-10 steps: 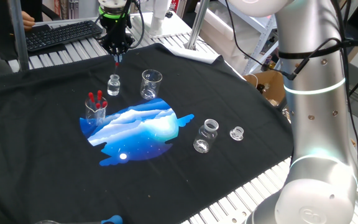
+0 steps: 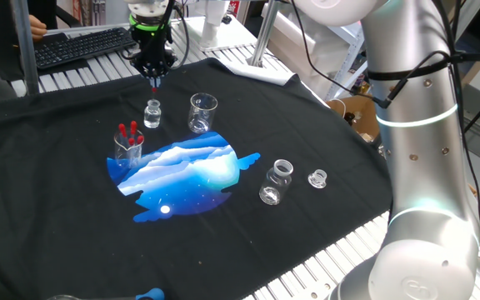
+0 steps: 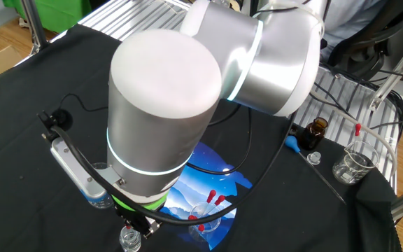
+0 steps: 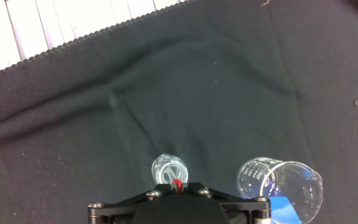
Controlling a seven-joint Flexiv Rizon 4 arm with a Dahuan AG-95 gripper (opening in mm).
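A red-bulbed dropper (image 4: 177, 185) is gripped by its bulb, with my gripper (image 2: 155, 81) shut on it. Below it stands a small clear bottle (image 2: 152, 115) with liquid inside; the dropper points down at its mouth, and how deep the tip reaches cannot be made out. The wrist view has the bottle (image 4: 169, 168) just beyond my fingertips. In exterior view 2 the arm covers most of the gripper, above the bottle (image 3: 129, 240). A beaker (image 2: 128, 150) with several red-bulbed droppers stands nearby.
An empty beaker (image 2: 202, 112) stands right of the small bottle. Farther right are an open clear bottle (image 2: 275, 183) and a glass stopper (image 2: 317, 178). A brown bottle (image 3: 314, 133) and another beaker (image 3: 355, 163) stand apart. A blue picture mat (image 2: 188, 177) lies mid-table.
My gripper has sunk slightly and drifted a little left in exterior view 1, carrying the dropper lower toward the small bottle. The glassware has stayed in place.
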